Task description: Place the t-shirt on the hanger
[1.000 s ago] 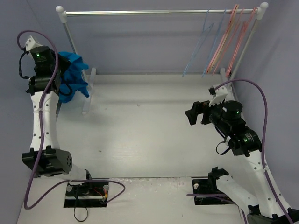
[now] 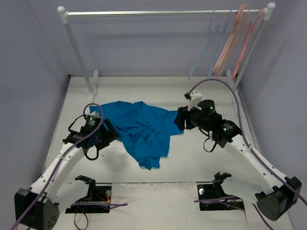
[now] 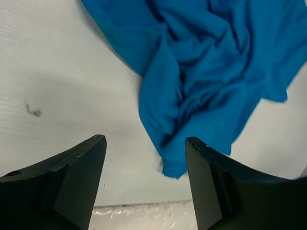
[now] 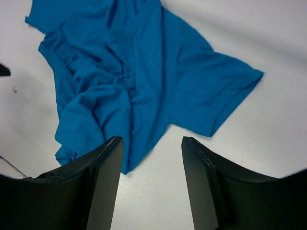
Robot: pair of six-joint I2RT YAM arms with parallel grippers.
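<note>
The blue t-shirt [image 2: 144, 127] lies crumpled on the white table, its folds bunched in the middle and one corner pointing toward the front. Over its left edge my left gripper [image 2: 114, 131] is open, and in the left wrist view no cloth sits between the fingers. At the shirt's right side my right gripper [image 2: 180, 120] stands part open above the cloth; the right wrist view shows a gap between its fingers, with nothing held. Several hangers [image 2: 229, 42], pink and blue, hang at the right end of the rail.
A metal rail [image 2: 144, 13] on white posts spans the back of the table. Bare table [image 2: 201, 160] lies to the right and front of the shirt. Grey walls close in both sides.
The shirt went from the left gripper at the back left onto the table, where it now lies spread. The left gripper drew back toward the front; the right gripper moved left to the shirt.
</note>
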